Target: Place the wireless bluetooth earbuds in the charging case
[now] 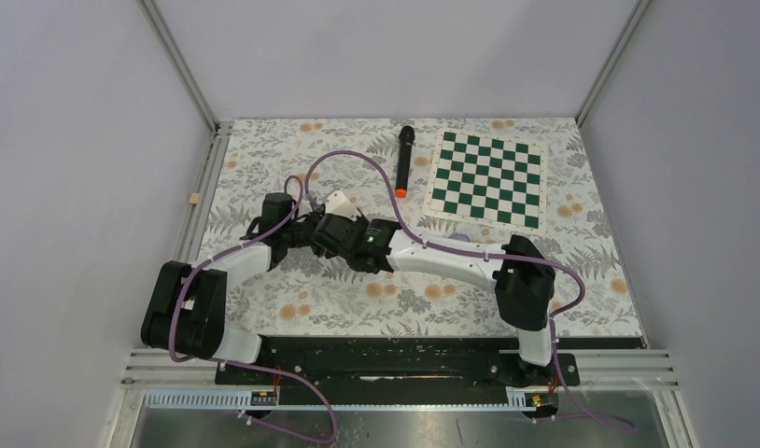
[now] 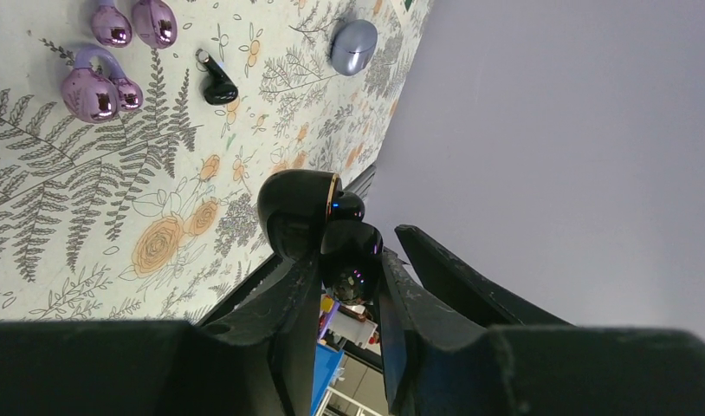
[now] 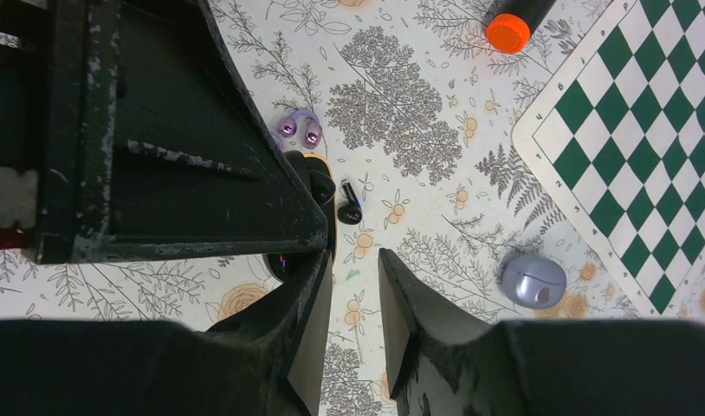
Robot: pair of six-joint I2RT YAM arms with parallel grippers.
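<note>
My left gripper is shut on the black charging case (image 2: 293, 208), whose lid stands open with a small blue light showing, in the left wrist view. My right gripper is part open above the table, close beside the case, with nothing visible between its fingertips; in the right wrist view the case is mostly hidden behind the left gripper. A loose black earbud lies on the table, also in the right wrist view. The arms meet at the left-middle of the table in the top view.
Purple earphones (image 2: 92, 91), a silver rounded object (image 3: 533, 282), a microphone (image 1: 404, 163) and a checkered board (image 1: 484, 177) lie around the work spot. The front of the table right of centre is clear below the right arm.
</note>
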